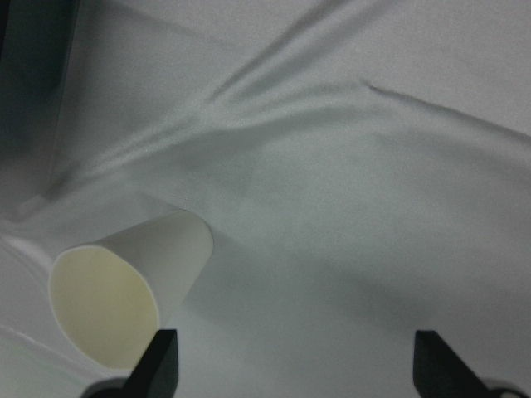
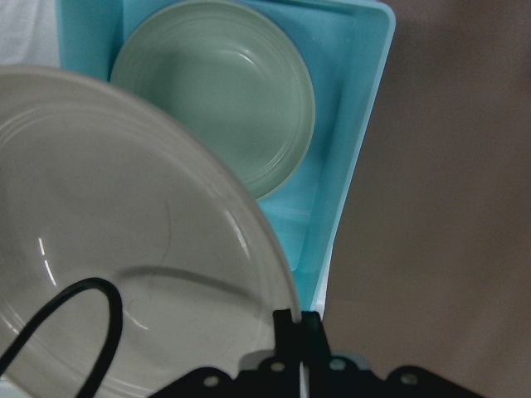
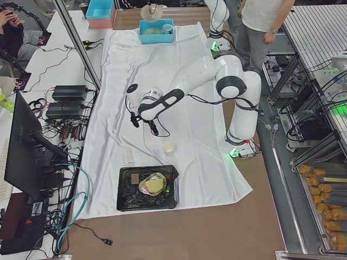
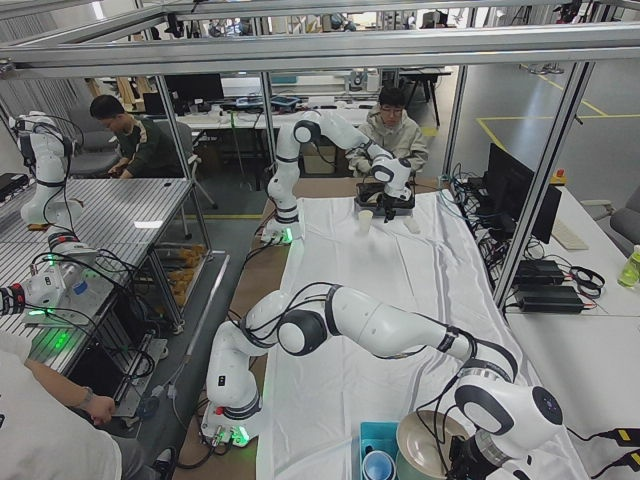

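Observation:
My left gripper [image 3: 142, 123] hangs open above the white cloth, short of the black tray [image 3: 124, 189]. In the left wrist view a paper cup [image 1: 174, 249] stands upright just beyond the left finger, with nothing between the fingertips. My right gripper is shut on the rim of a large cream plate [image 2: 158, 199], held partly over the blue bin [image 2: 348, 99]. A smaller green plate [image 2: 216, 91] lies in that bin, and a cup [image 4: 378, 466] stands there too.
The black tray holds a food item [image 3: 154, 184] and a brown block [image 3: 134, 179]. A second cup [image 3: 168, 147] is on the cloth. The cloth between bin and tray is largely clear. A person [image 3: 255, 32] stands beside the table.

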